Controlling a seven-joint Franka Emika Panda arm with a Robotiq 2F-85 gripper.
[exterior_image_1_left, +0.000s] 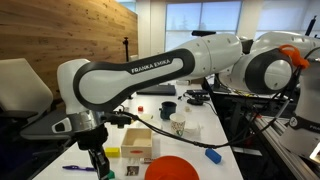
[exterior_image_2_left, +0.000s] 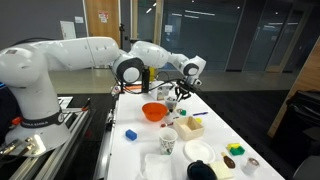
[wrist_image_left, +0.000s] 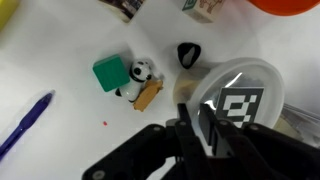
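Note:
Low over the table, my gripper reaches into the lower part of the wrist view. Its dark fingertips stand at the near rim of a pale round cup (wrist_image_left: 215, 82) with a black-and-white square marker inside. Whether the fingers touch or straddle that rim is unclear. To the left, outside the gripper, lie a green cube (wrist_image_left: 112, 72), a small panda figure (wrist_image_left: 141, 70) and an orange-brown block (wrist_image_left: 148, 96). A dark triangular piece (wrist_image_left: 188, 54) shows just beyond the cup. In exterior view 1 the gripper (exterior_image_1_left: 105, 170) is partly cut off at the bottom.
A blue pen (wrist_image_left: 25, 124) lies at the wrist view's left. Near the arm is a red-orange bowl (exterior_image_2_left: 155, 111). An open wooden tray (exterior_image_2_left: 189, 130), a white mug (exterior_image_2_left: 167, 151), a white plate (exterior_image_2_left: 200, 149) and a blue block (exterior_image_2_left: 131, 135) also occupy the table.

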